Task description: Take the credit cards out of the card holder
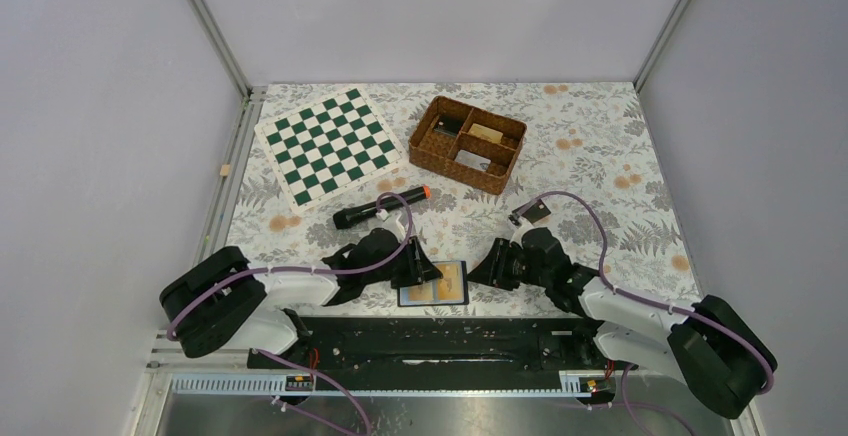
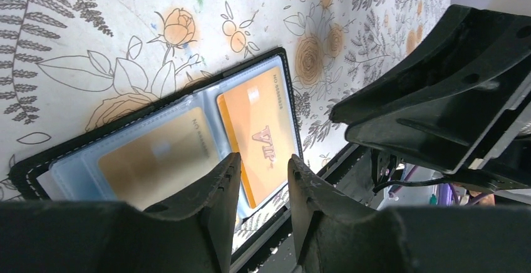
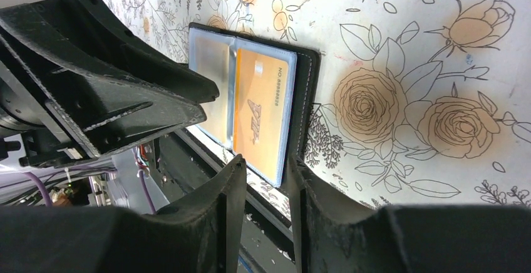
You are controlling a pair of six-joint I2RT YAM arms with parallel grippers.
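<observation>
The card holder [image 1: 432, 303] lies opened flat near the table's front edge, with a dark border and two clear sleeves. In the left wrist view, one orange-gold card [image 2: 266, 123] shows in the right sleeve and another gold card [image 2: 156, 154] in the left sleeve. Over the holder's left part is my left gripper [image 1: 438, 274], its fingers apart and no object seen between them. My right gripper [image 1: 472, 277] is at the holder's right edge, its fingers [image 3: 235, 182] also parted around nothing I can see. Contact with the holder cannot be told.
Behind are a wicker basket [image 1: 458, 171] with several items in its compartments, a black microphone [image 1: 375, 208] and a green-and-white checkered board [image 1: 330, 146]. A small dark card-like item [image 1: 533, 211] lies beyond the right gripper. Table at the right is clear.
</observation>
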